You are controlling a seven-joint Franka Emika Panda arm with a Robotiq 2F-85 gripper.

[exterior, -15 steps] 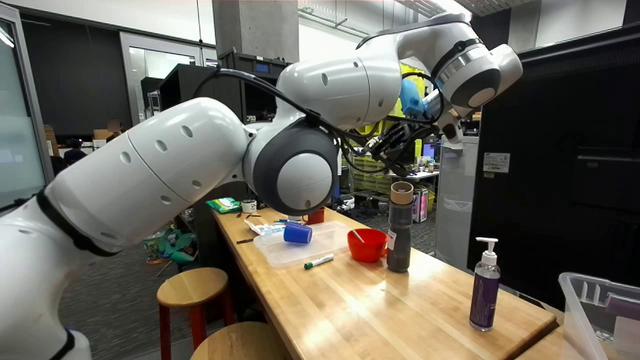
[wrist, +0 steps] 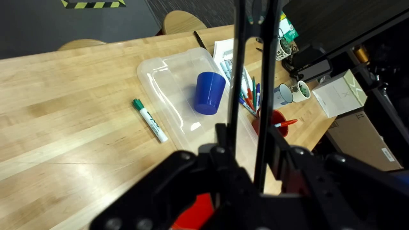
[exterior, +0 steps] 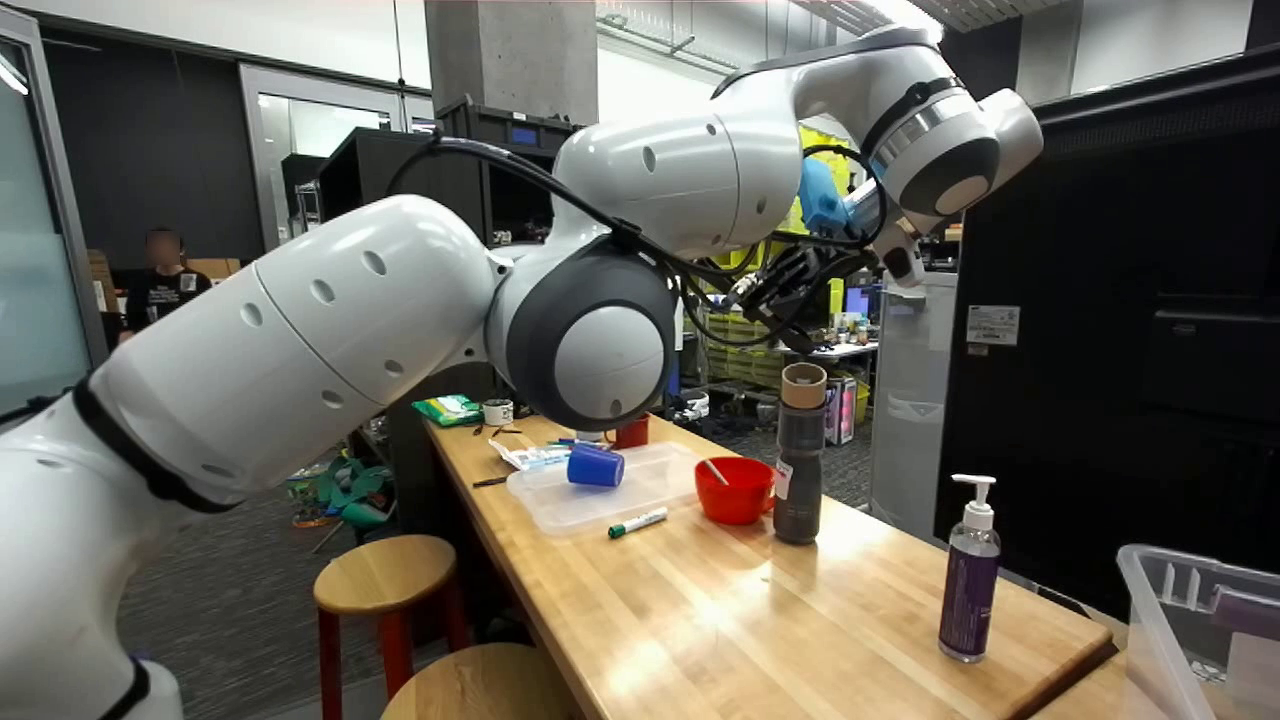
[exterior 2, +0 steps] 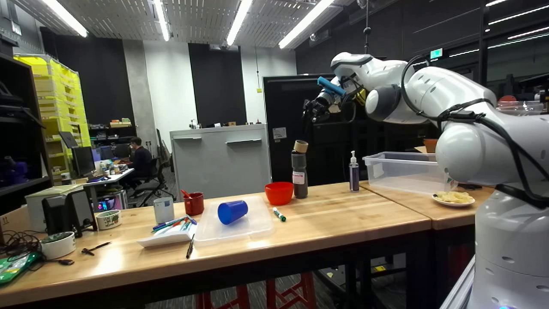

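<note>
High over the table, my gripper is shut on a long black slotted object (wrist: 236, 76), whose two dark bars run up the wrist view, joined by a crosspiece near the top. What the object is, I cannot tell. Exterior view 2 has the gripper (exterior 2: 316, 109) in the air above the black bottle (exterior 2: 299, 172). A blue cup (wrist: 209, 93) lies on its side on a clear plastic lid (wrist: 168, 82). Beside the lid is a green-capped marker (wrist: 152, 123). The red bowl (exterior 2: 279, 193) stands close to the bottle; in the wrist view the gripper mostly covers it.
Past the lid are a paper holder with several pens (exterior 2: 170, 232), a red mug (exterior 2: 194, 204) and a pale mug (exterior 2: 163, 210). A pump bottle (exterior: 969, 576) and a clear bin (exterior 2: 404, 172) stand toward the robot's side. The near tabletop (exterior: 732, 624) is bare.
The arm, gripper and tabletop objects look unchanged. Only the people in the background at far left have shifted.
</note>
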